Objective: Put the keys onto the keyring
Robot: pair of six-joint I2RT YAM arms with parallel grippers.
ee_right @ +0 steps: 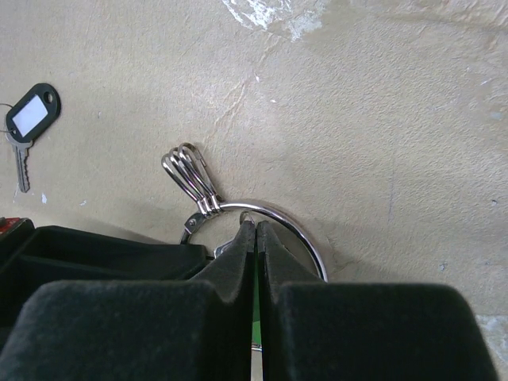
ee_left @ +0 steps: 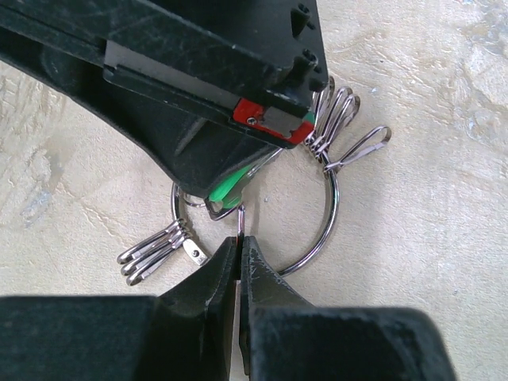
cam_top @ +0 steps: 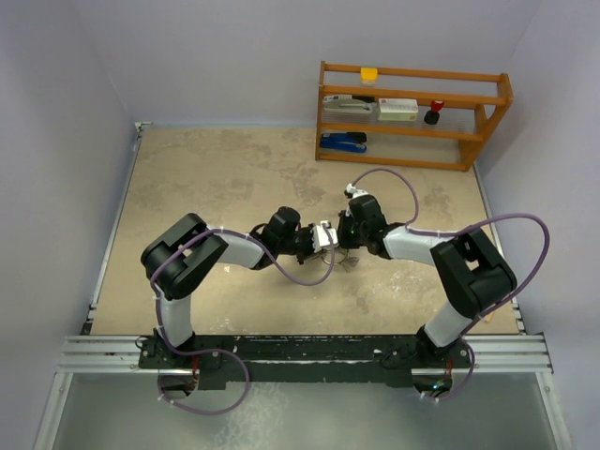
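The large round metal keyring (ee_left: 332,208) lies around both fingertip areas, with clusters of metal clips (ee_left: 151,252) on its sides. My left gripper is shut, a thin upright metal loop (ee_left: 241,216) rising from between its tips. A green tag (ee_left: 230,186) shows beneath the right gripper's body in the left wrist view, mostly covered. In the right wrist view my right gripper is shut over the ring's inside; whether anything thin is between its tips is hidden. A key with a black tag (ee_right: 49,101) lies apart on the table, upper left there.
A wooden shelf (cam_top: 412,131) with a stapler, a white box and other items stands at the back right. Both grippers crowd close together at mid-table. Bare table (cam_top: 187,159) stretches to the left and along the front.
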